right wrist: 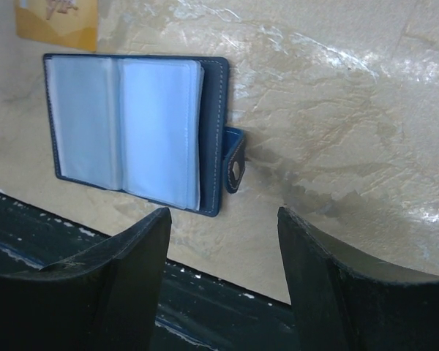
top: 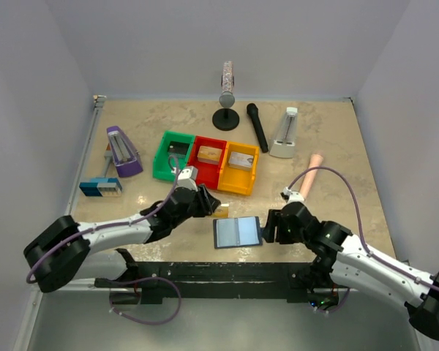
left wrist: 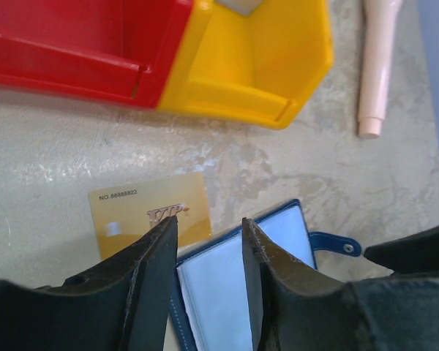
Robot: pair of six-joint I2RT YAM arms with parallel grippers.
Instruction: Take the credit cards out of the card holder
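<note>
The dark blue card holder (right wrist: pixel 212 131) lies spread flat on the table, its clear sleeves (right wrist: pixel 157 128) facing up and its strap sticking out to the right. A gold credit card (left wrist: pixel 150 212) rests on the table just beyond the holder's far left corner. Above the card and holder hangs my left gripper, open, with nothing between its fingers. To the holder's right, near its strap, my right gripper is open and empty. Whether any card sits inside the sleeves cannot be told.
Green (top: pixel 159 167), red (top: pixel 211 175) and yellow (top: pixel 238 183) bins stand beyond the holder. A microphone (top: pixel 257 126), a white stapler-like thing (top: pixel 285 135) and a pinkish stick (top: pixel 312 179) lie to the right. Bare table surrounds the right gripper.
</note>
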